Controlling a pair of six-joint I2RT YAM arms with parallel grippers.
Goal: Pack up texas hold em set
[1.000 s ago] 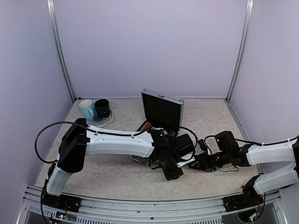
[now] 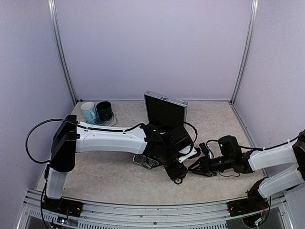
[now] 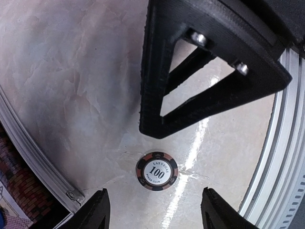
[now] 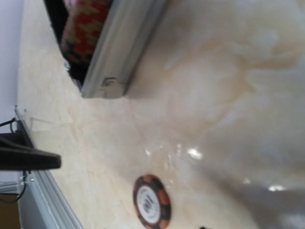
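A dark-edged poker chip (image 3: 157,171) marked 100 lies flat on the table, with the open case's corner to its left. My left gripper is open, its two fingertips apart near the chip and nothing between them. From above, the chip (image 2: 178,181) shows at the end of the left gripper. My right gripper hangs just beyond the chip; how far it is open is hard to judge. In the right wrist view the chip (image 4: 152,202) rests near the lower edge. The case (image 2: 165,109) stands with its lid raised, its base largely hidden by the left arm.
Stacked chips (image 3: 21,176) sit inside the case. A blue mug (image 2: 89,112) and a black mug (image 2: 104,110) stand at the back left. The two grippers are close together. A metal rail (image 2: 157,211) borders the front; the back right table is clear.
The left arm has shifted left and back, now covering more of the case, and the chip has come into sight at its gripper's end. The right gripper has edged slightly left.
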